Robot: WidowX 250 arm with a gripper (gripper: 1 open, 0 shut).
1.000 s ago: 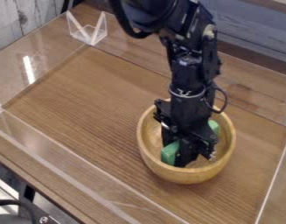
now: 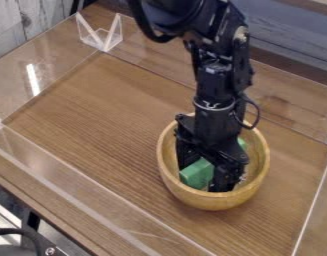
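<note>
The black robot gripper [image 2: 213, 160] reaches down from the top into a yellow-tan bowl [image 2: 210, 200] in the lower right part of the table. A green object [image 2: 197, 172] lies inside the bowl at the left, under the gripper's fingers, with more green showing at the bowl's right behind them. The gripper looks open; its dark fingers overlap the objects, so contact with them is unclear.
The wooden table [image 2: 86, 120] is clear to the left of the bowl. A small white wire-like holder [image 2: 99, 32] stands at the back left. A dark cable or part lies at the bottom left edge.
The gripper's lower part has shifted a little within the bowl, and more of the green object at the left now shows.
</note>
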